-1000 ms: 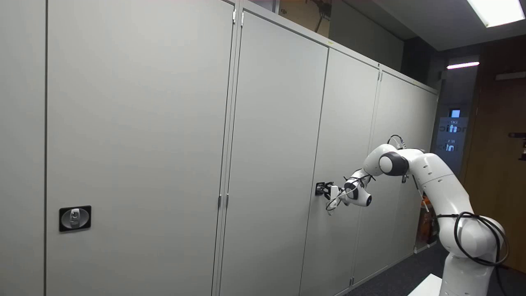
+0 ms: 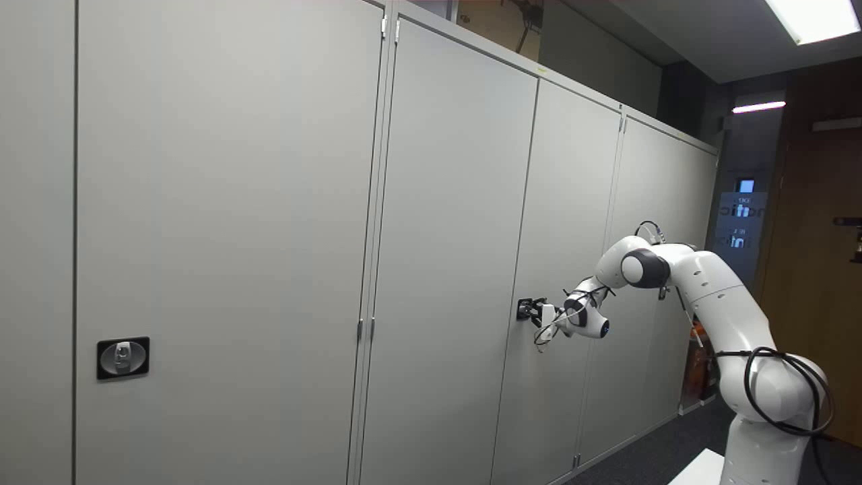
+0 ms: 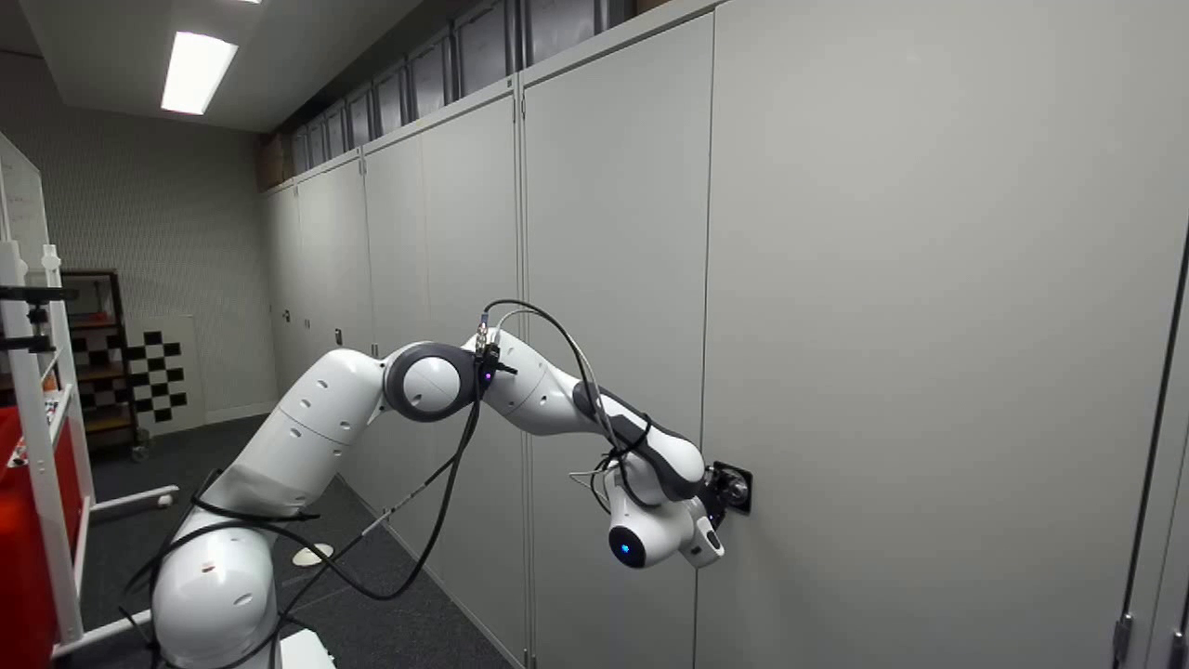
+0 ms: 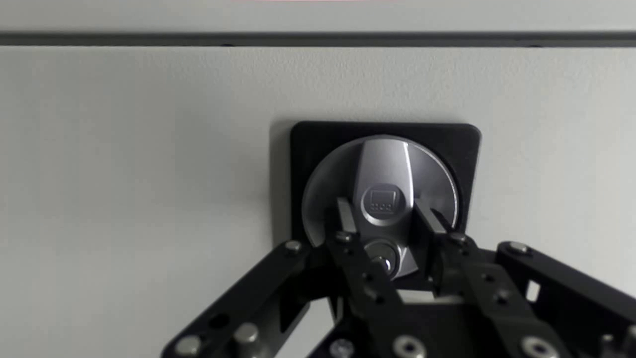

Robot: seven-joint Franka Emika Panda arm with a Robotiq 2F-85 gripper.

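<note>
In the wrist view, a silver turn handle [image 4: 384,164] with a round lock below it sits in a dished disc on a black square plate [image 4: 456,134]. My gripper is shut on the handle, one finger [image 4: 346,216] against its left side and the other against its right. The handle tilts slightly in this view, and its lower part is partly covered by the fingers. Grey cabinet door [image 3: 947,279] surrounds the plate and stands flush with its neighbour. From the first exterior view, the gripper [image 2: 533,310] meets the door near its edge.
A second handle [image 2: 122,358] is on another closed door at the left. My arm [image 3: 334,407] reaches across free floor, with loose black cables [image 3: 440,535] hanging from it. A white frame [image 3: 39,446] stands at the far left of the second exterior view.
</note>
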